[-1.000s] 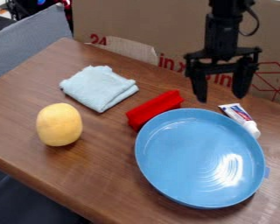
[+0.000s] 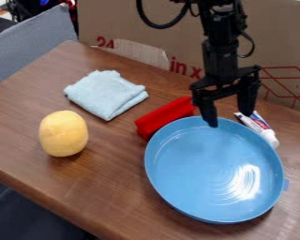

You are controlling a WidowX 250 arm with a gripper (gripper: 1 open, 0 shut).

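Note:
My black gripper [image 2: 227, 108] is open, its fingers pointing down just above the back rim of a light blue plate [image 2: 213, 174]. Behind the plate's left side lies a red oblong object [image 2: 163, 116]. A white tube [image 2: 259, 129] with blue and red print rests behind the plate's right side, near my gripper's right finger. A yellow round fruit-like object [image 2: 64, 133] sits at the left, and a folded pale blue cloth [image 2: 105, 94] lies behind it.
A cardboard box [image 2: 140, 52] stands along the back of the wooden table [image 2: 78, 187]. The table's left edge borders a grey area. Bare wood surrounds the yellow object.
My gripper has moved downward and somewhat to the left, toward the back rim of the plate. The objects on the table look unmoved.

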